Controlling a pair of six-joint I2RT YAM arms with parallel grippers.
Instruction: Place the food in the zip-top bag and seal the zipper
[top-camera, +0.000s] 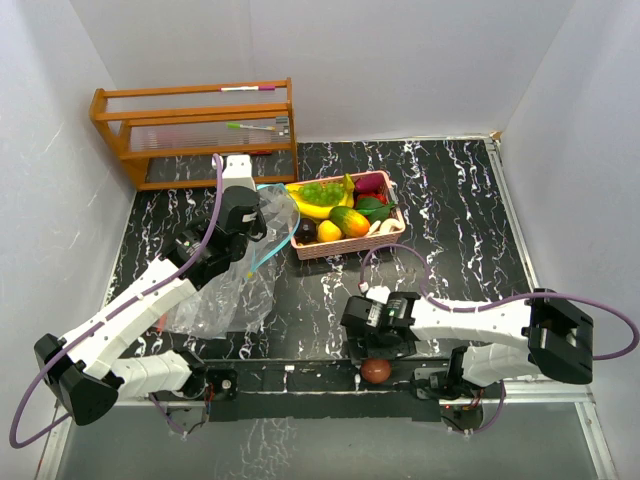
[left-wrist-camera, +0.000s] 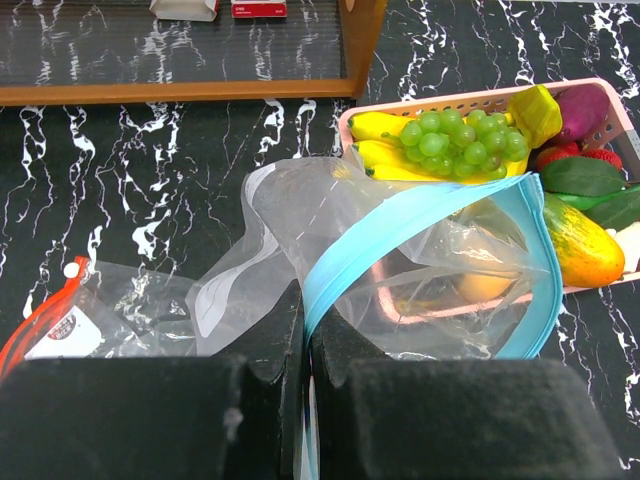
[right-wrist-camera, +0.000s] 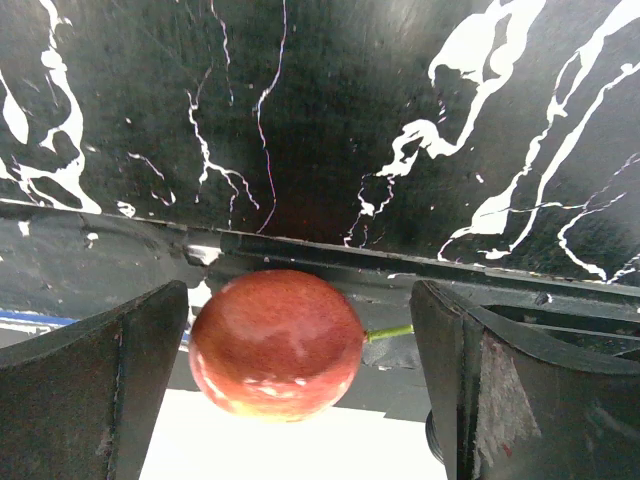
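Observation:
A clear zip top bag (top-camera: 225, 300) with a blue zipper lies at the left. My left gripper is shut at the zipper's edge, the bag's rim running into its fingertips. My right gripper is open around a red round fruit (right-wrist-camera: 275, 340) with a stem, at the table's front edge; whether the fingers touch it I cannot tell. A pink basket (top-camera: 345, 245) of food stands behind, with grapes (left-wrist-camera: 460, 145), bananas, a mango (left-wrist-camera: 585, 250) and other pieces, partly seen through the bag in the left wrist view.
A wooden rack (top-camera: 200, 120) with pens stands at the back left. An orange-zippered bag (left-wrist-camera: 80, 320) lies left of the held bag. The table (top-camera: 460, 220) is clear right of the basket. Walls border both sides.

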